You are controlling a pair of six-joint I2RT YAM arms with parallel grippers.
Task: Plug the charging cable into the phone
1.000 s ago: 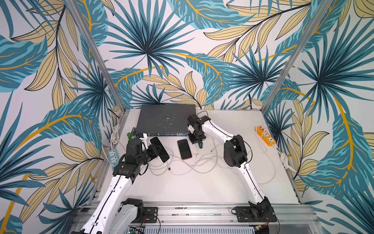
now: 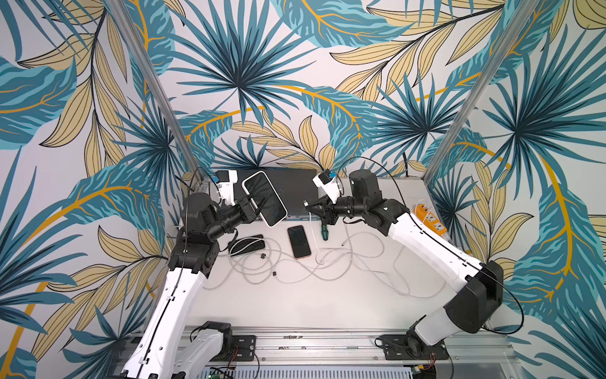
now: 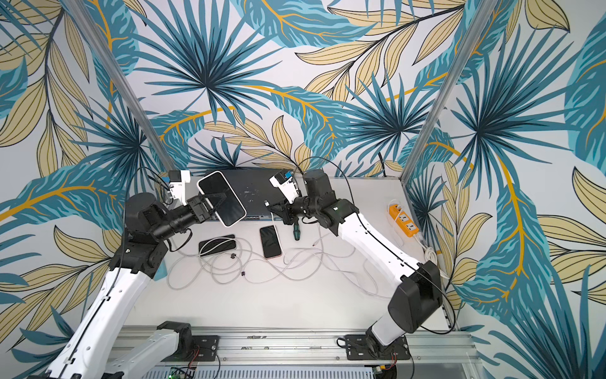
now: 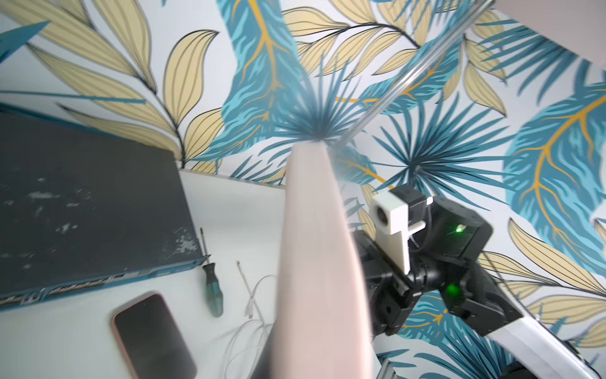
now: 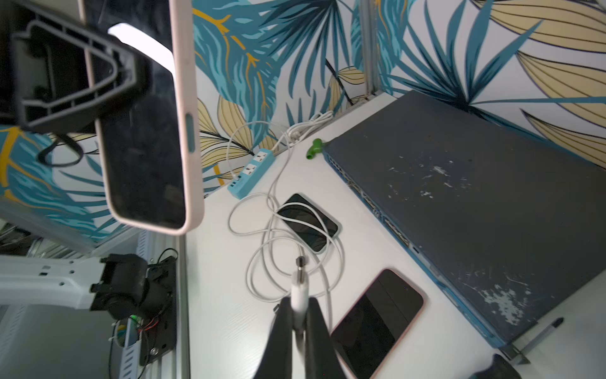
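Observation:
A phone in a pale case (image 2: 265, 199) is raised above the table, its dark screen facing up in the top views. My left gripper (image 2: 255, 206) is shut on this phone. In the left wrist view the phone's pinkish edge (image 4: 320, 265) fills the middle. To its right, my right gripper is shut on the white charging cable's end, with the plug (image 5: 300, 284) sticking out past the fingertips. From there the cable hangs down to the table (image 2: 315, 237). A clear gap separates plug and phone. The phone's port cannot be made out.
Two other phones lie on the table: a pink-edged one (image 2: 299, 242) and a dark one (image 2: 246, 245) under loops of cable. A black metal box (image 2: 293, 183) stands behind, a green screwdriver (image 2: 325, 231) beside it. The table's front is clear.
Both arms have risen. The phone went up with my left gripper, and the cable end now hangs lifted from my right gripper.

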